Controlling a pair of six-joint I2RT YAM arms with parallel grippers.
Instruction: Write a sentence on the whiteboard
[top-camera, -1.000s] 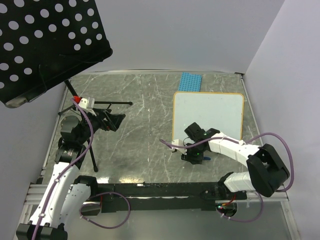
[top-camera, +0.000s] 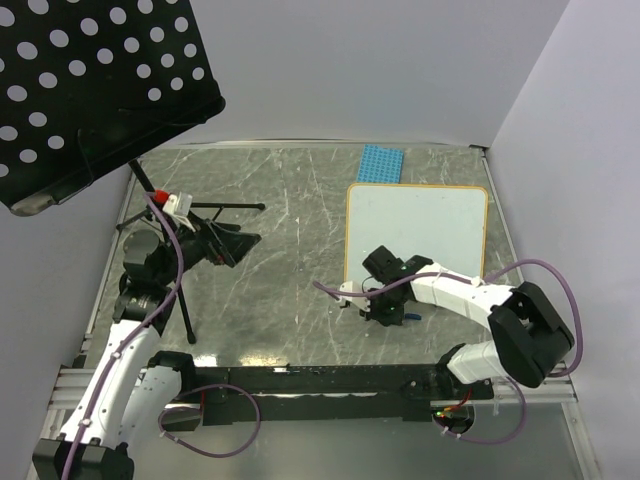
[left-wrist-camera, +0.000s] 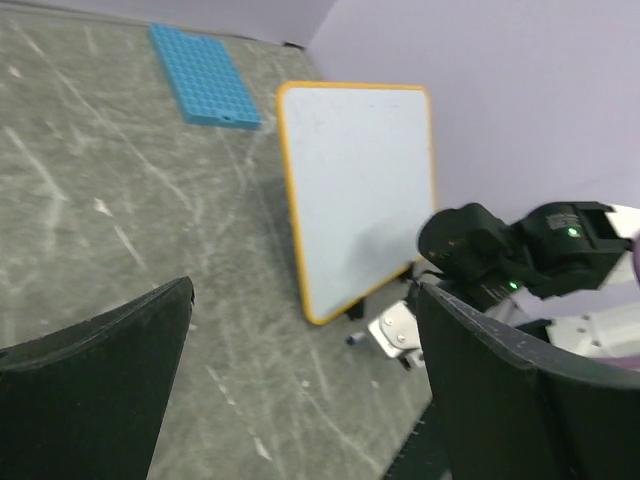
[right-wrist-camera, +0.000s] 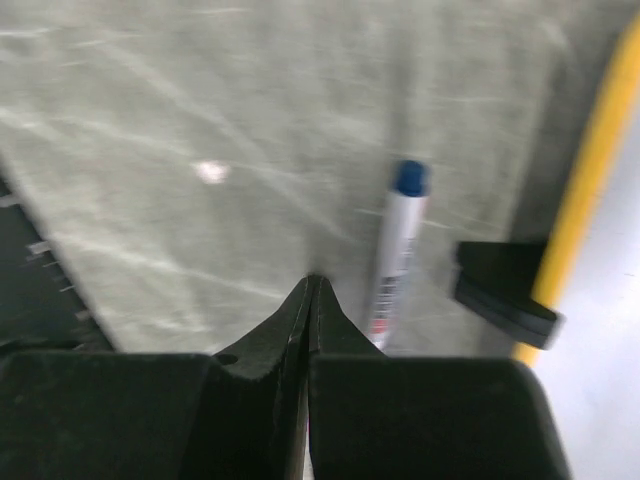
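Observation:
A white marker (right-wrist-camera: 397, 240) with a blue end lies on the table beside the whiteboard, partly hidden by my right gripper in the right wrist view. That right gripper is shut with nothing between its fingertips, which meet just left of the marker. In the top view, the marker's blue end (top-camera: 412, 317) pokes out beside the right gripper. The whiteboard (top-camera: 415, 225), blank with a yellow frame, lies at the right of the table. Over the table's left side, my left gripper stands open and empty, its fingers far apart.
A blue textured pad (top-camera: 380, 164) lies just beyond the whiteboard's far edge. At the left, a black stand (top-camera: 235, 206) spreads its legs near the left arm. A black clip (right-wrist-camera: 505, 288) sits on the board's edge. Mid-table is clear.
My right gripper has gone from open to shut beside the marker, which stays on the table.

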